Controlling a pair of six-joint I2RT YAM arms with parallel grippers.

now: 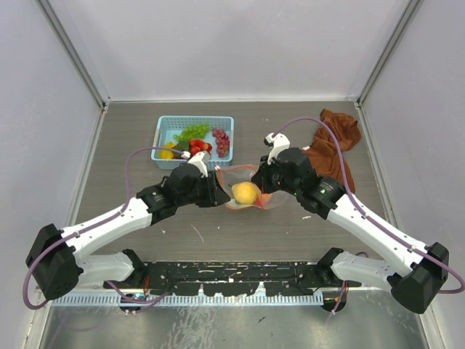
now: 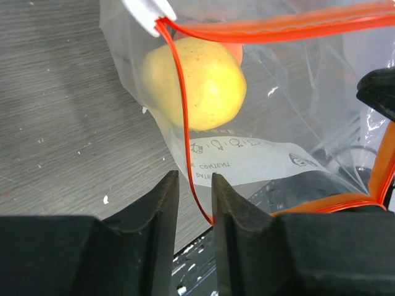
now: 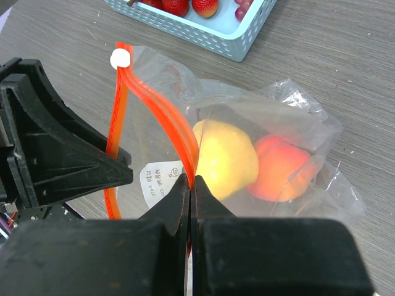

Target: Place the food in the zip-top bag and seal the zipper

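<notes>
The clear zip top bag stands with its orange-rimmed mouth spread. Inside it lie a yellow fruit and an orange-red fruit, the latter deeper in. My right gripper is shut on the orange rim at one side of the mouth; its dark fingertip edges into the left wrist view. At the other side, my left gripper is partly open, and a strand of orange rim runs down into the narrow gap between its fingers. A white slider sits at a corner of the rim.
Behind the left arm, a light blue basket holds green grapes, red grapes and other produce. A brown cloth lies crumpled at the back right. Grey tabletop is clear in front of the bag.
</notes>
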